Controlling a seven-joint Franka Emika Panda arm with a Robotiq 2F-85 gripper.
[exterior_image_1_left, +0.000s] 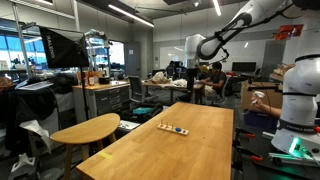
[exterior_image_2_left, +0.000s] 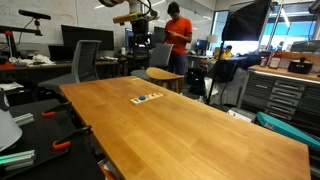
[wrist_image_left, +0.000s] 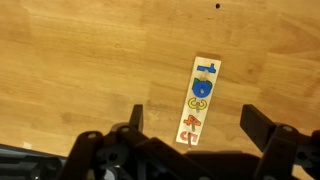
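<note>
On the wooden table lies a narrow pale number board (wrist_image_left: 194, 112), also visible as a small strip (exterior_image_1_left: 172, 129) in exterior view 1. A row of coloured digit shapes runs along it, with a blue piece (wrist_image_left: 202, 88) near the end marked 1. My gripper is open above the board, its two fingers spread wide on either side of it. Nothing is between them. Exterior view 2 shows the board (exterior_image_2_left: 147, 98) well below the arm, with clear air between.
Around the board the tabletop (exterior_image_2_left: 190, 125) is bare. A round wooden table (exterior_image_1_left: 85, 130) stands beside it. A person in red (exterior_image_2_left: 178, 38) is behind the table, near some chairs.
</note>
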